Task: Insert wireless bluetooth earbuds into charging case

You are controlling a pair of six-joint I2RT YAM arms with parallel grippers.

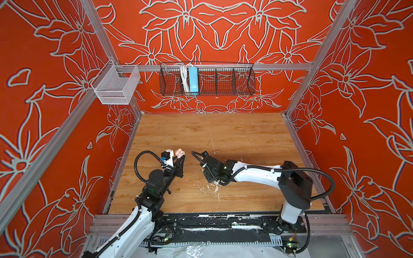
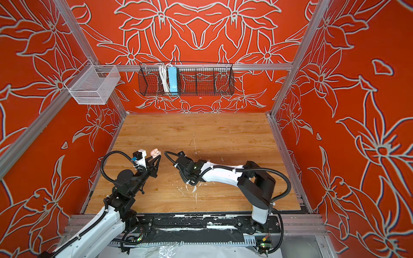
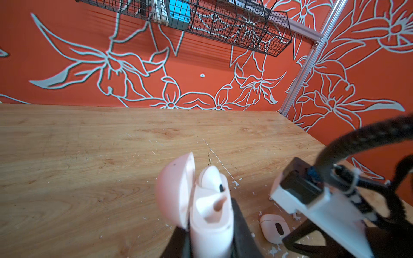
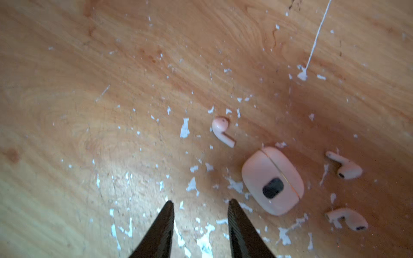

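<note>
My left gripper is shut on a pink charging case (image 3: 210, 228), held upright above the table with its lid (image 3: 175, 189) raised. One slot holds what looks like an earbud (image 3: 210, 177); the other slot shows as an empty hollow. My right gripper points down over the table, its fingers apart with nothing between them. Ahead of them in the right wrist view lies a loose pink earbud (image 4: 221, 131). Both top views hide the right fingertips behind the arm.
A second, closed pink case (image 4: 273, 180) lies beside the loose earbud. Past it lie two more earbuds, one upper (image 4: 345, 165) and one lower (image 4: 347, 218). White scuffs mark the wood there. The back of the table (image 1: 215, 124) is clear.
</note>
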